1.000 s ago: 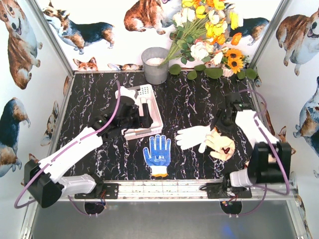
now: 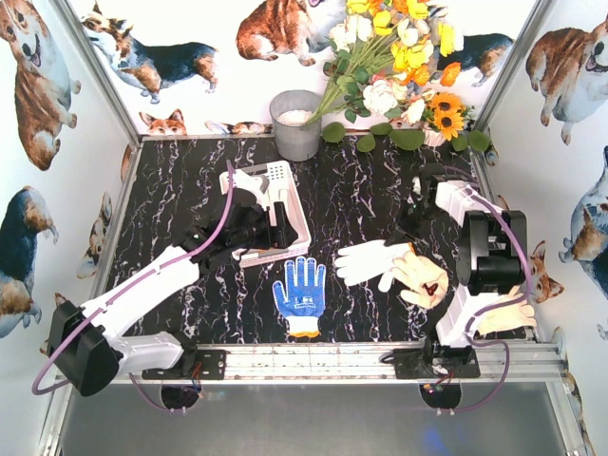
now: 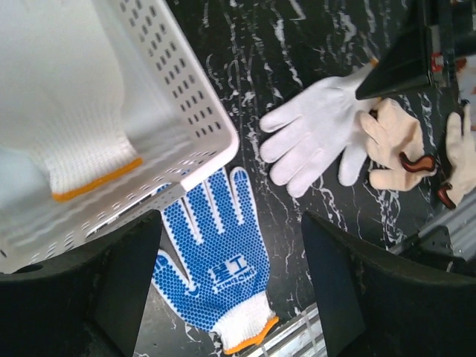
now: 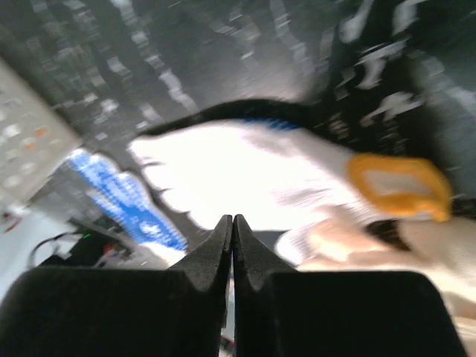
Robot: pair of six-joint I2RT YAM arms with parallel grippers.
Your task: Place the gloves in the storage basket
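The white glove with an orange cuff (image 2: 361,262) lies flat on the table right of centre, its cuff against a peach glove (image 2: 425,277). My right gripper is shut with nothing between its fingers; the white glove (image 4: 230,171) lies outside them, beyond the tips. A blue dotted glove (image 3: 223,260) rests in front of the white basket (image 3: 175,74). Another white glove (image 3: 67,104) is inside that basket. Over the basket's near right corner, my left gripper stands open and empty.
A grey bucket (image 2: 296,138) stands at the back, with a flower bunch (image 2: 408,71) to its right. Another peach glove (image 2: 508,318) lies at the front right, partly behind the right arm. Bare table shows between the basket and the right arm.
My right gripper has gone from open to shut and moved left, near the white glove's cuff. Its fingers missed the white glove as they closed and caught no part of it.
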